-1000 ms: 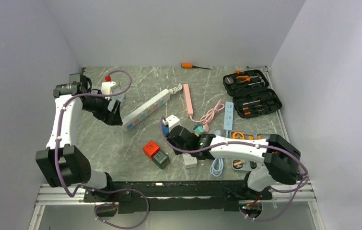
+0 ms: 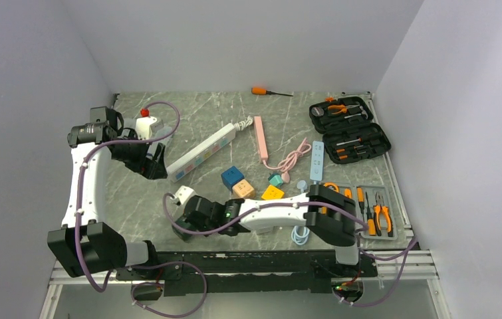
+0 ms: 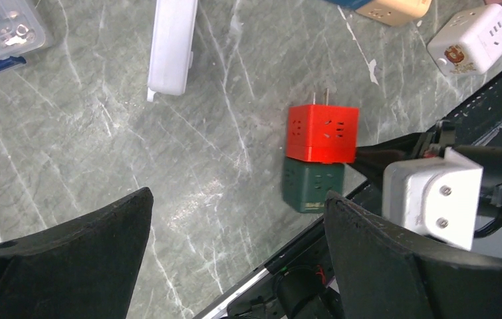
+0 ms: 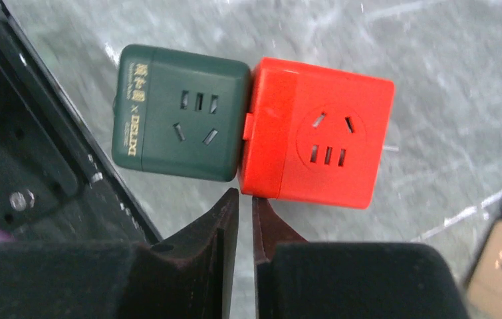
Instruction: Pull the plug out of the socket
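Note:
In the right wrist view a red cube plug (image 4: 341,133) with socket slots lies side by side with a dark green cube (image 4: 185,113). The left wrist view shows two metal prongs on the red cube (image 3: 321,133), and the green cube (image 3: 311,186) against its opposite side, slightly blurred. My right gripper is shut to a narrow gap, its tips at the red cube's corner by the seam; I cannot make out what lies between them. From above, the right wrist covers most of both cubes. Off to the left my left gripper is open and empty.
A white power strip (image 2: 201,153) slants behind the cubes. Blue (image 2: 233,177), tan (image 2: 243,189) and yellow (image 2: 272,193) cubes lie to their right. Tool trays (image 2: 376,211) fill the right side. Bare marble lies at the left front.
My right gripper has swung left and toward the front, reaching the red and green cubes. The green cube now lies farther left, and the red one is hidden from above. The left arm barely moved.

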